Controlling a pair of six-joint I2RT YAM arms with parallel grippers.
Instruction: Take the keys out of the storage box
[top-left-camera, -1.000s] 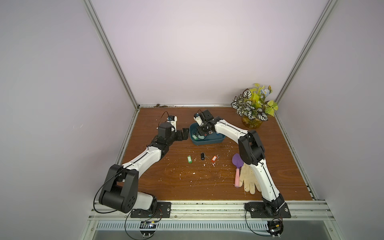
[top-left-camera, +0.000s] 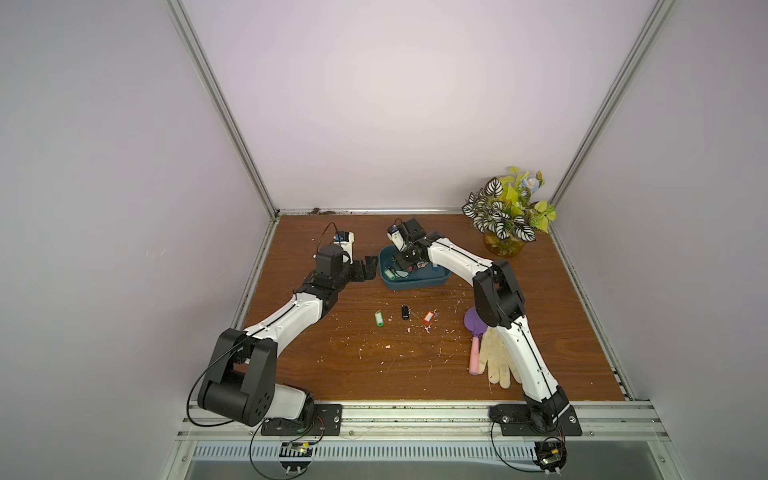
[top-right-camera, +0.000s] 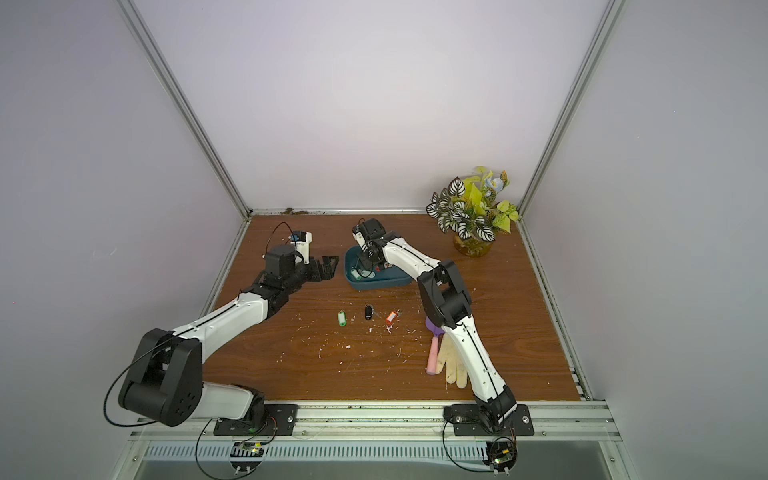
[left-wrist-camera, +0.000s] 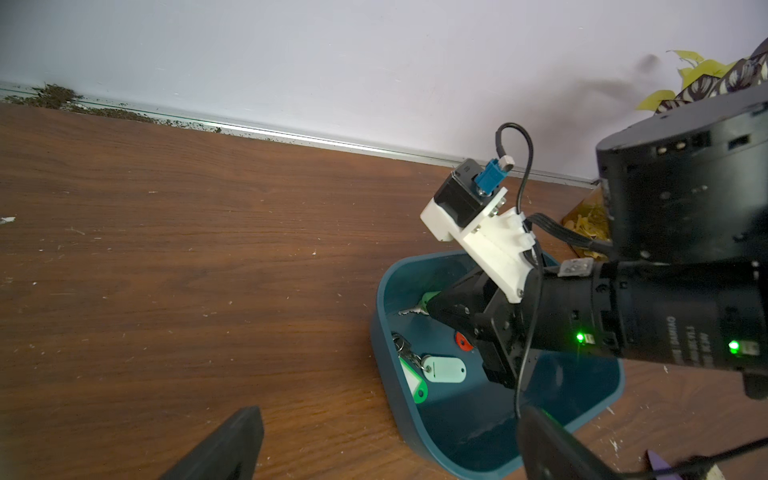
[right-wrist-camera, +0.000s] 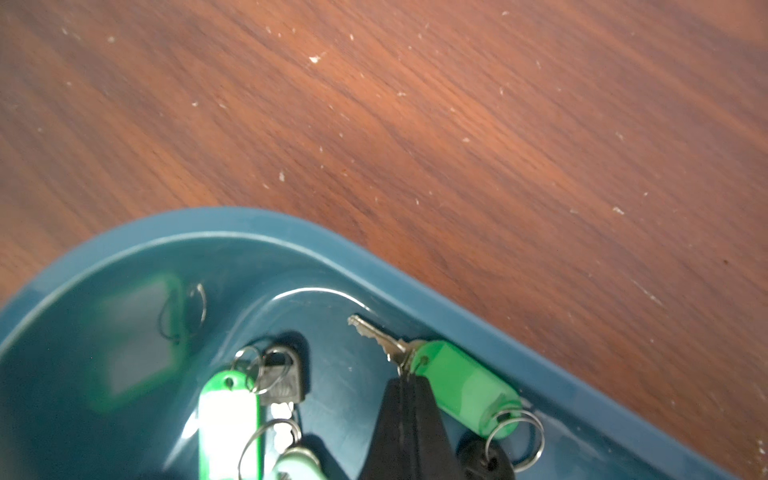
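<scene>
The blue storage box (top-left-camera: 429, 281) stands mid-table with several tagged keys in it. Down inside it, my right gripper is shut, its tips touching or just over the near end of a green-tagged key (right-wrist-camera: 464, 384) by the box wall. Whether anything thin sits between those tips is hard to tell. Another green tag (right-wrist-camera: 229, 420), with a dark-headed key (right-wrist-camera: 281, 382), lies to their left, and a pale tag (left-wrist-camera: 444, 369) lies beside them. A red tag (left-wrist-camera: 463, 341) is partly hidden by the right gripper. Left of the box, my left gripper hangs open and empty.
On the table in front of the box lie a green tag (top-left-camera: 379, 318), a black key fob (top-left-camera: 405, 312) and an orange tag (top-left-camera: 429, 317). A purple-and-pink trowel (top-left-camera: 475, 324) and a glove (top-left-camera: 498, 360) lie at right. A potted plant (top-left-camera: 503, 242) stands back right.
My right arm has shifted very slightly to the left, its gripper staying inside the box. The left arm and the items on the table have not visibly moved.
</scene>
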